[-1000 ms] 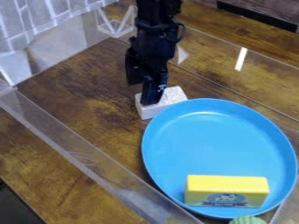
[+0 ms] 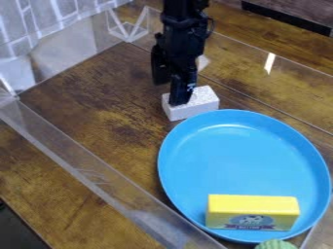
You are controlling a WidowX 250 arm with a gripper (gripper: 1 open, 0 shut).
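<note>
My black gripper (image 2: pixel 176 83) hangs at the top centre, open, its fingers just above and partly in front of a white block (image 2: pixel 196 103) on the wooden table. Below right lies a blue plate (image 2: pixel 235 156), with a yellow box (image 2: pixel 252 212) on its lower part. Whether the fingertips touch the white block I cannot tell.
A green object (image 2: pixel 276 244) sits at the bottom edge by the plate. Clear plastic walls run along the left side and back, with a patterned curtain at top left. The table (image 2: pixel 92 117) left of the plate is bare.
The white block sits a little further right than before, and the gripper has shifted slightly. The plate and yellow box are unchanged.
</note>
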